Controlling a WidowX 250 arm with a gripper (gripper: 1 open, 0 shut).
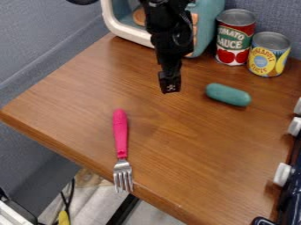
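Note:
My black gripper point(171, 81) hangs over the wooden table point(94, 105) in the upper middle, in front of a white and teal container point(127, 19). Whether its fingers are open or shut is unclear. Right of it lies a teal cylindrical object point(228, 94). A fork with a pink handle point(120, 132) lies at the front left, its metal tines pointing toward the near edge.
At the back right stand a tomato can point(233, 44) and a yellow can point(268, 56). A dark appliance with white knobs point(283, 193) lines the right edge. The table's left and middle are mostly bare.

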